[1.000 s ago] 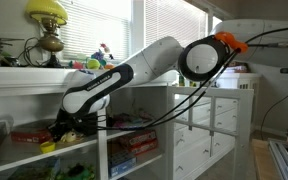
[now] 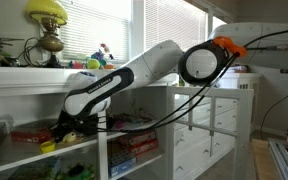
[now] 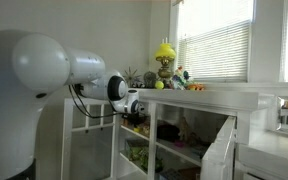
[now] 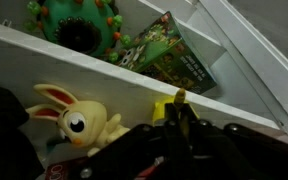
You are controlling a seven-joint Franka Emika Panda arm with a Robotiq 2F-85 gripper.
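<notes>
In the wrist view my gripper reaches in from the lower right, its dark fingers close together. A small yellow object (image 4: 162, 109) shows right at the fingertips, partly hidden behind them, and the fingers appear shut on it. To its left is a cream toy rabbit (image 4: 79, 122) with pink ears and a large eye. Exterior view 1 has the yellow object (image 2: 48, 147) at the front of the upper shelf, just under my gripper (image 2: 56, 133). In exterior view 2 the fingertips are too small to make out.
A white shelf board (image 4: 104, 66) crosses the wrist view, with a green pot (image 4: 79, 28) and a dark green box (image 4: 169, 52) beyond it. A white upright panel (image 2: 102, 155) divides the shelves. On the top stands a yellow lamp (image 2: 48, 35).
</notes>
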